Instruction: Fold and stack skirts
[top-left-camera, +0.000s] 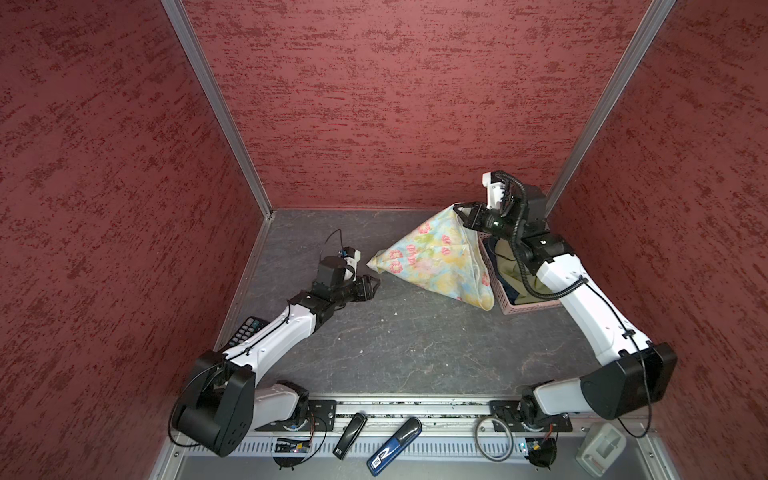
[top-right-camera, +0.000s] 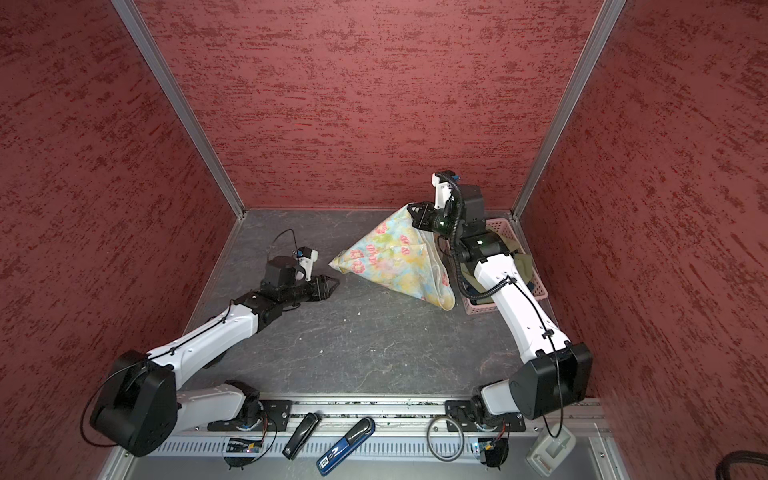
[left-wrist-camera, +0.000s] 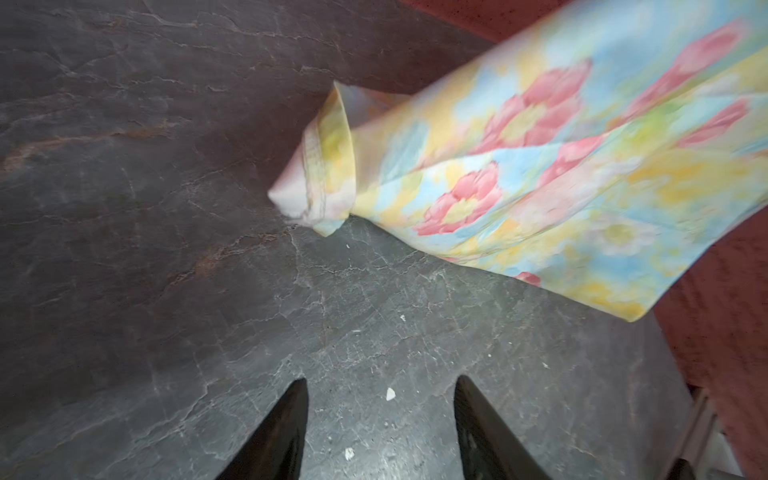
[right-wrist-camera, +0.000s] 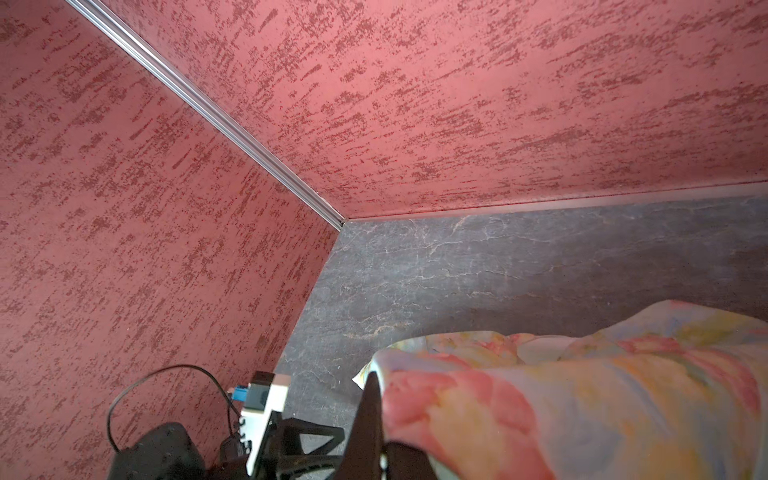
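Observation:
A skirt (top-left-camera: 436, 260) with pink flowers on yellow and pale blue hangs from my right gripper (top-left-camera: 464, 211), which is shut on its upper corner. From there the cloth slants down to a bunched, pointed end at the left, with another corner drooping at the lower right. Close by that pointed end, my left gripper (top-left-camera: 376, 286) is apart from the cloth. In the left wrist view, the left fingers (left-wrist-camera: 288, 424) stand open with only tabletop between them, and the skirt's tip (left-wrist-camera: 308, 180) lies ahead of them. Cloth covers part of the right fingers (right-wrist-camera: 368, 424) in the right wrist view.
A pink basket (top-left-camera: 528, 308) holding dark and olive cloth stands under the right arm. Bare grey tabletop (top-left-camera: 400, 352) spreads across the front and left. A dark keypad device (top-left-camera: 246, 329) sits at the left edge, and red walls enclose the space.

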